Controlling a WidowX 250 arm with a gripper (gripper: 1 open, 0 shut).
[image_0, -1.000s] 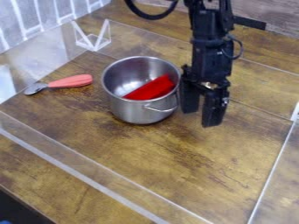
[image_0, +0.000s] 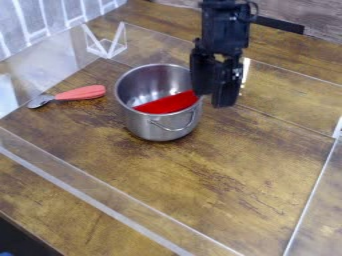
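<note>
A steel pot (image_0: 158, 80) stands left of centre on the wooden table, with a red object (image_0: 164, 105) lying inside it. My gripper (image_0: 214, 92) hangs at the pot's upper right side, its dark fingers open as far as they can be made out; whether they touch the rim I cannot tell.
A utensil with a pink handle (image_0: 83, 92) and a metal head lies left of the pot. A white wire-like piece (image_0: 107, 42) sits at the upper left. Clear panels border the wooden table (image_0: 201, 185), whose front and right parts are bare.
My gripper has risen and moved slightly left, away from the table's surface right of the pot. The red object lies a little differently in the pot.
</note>
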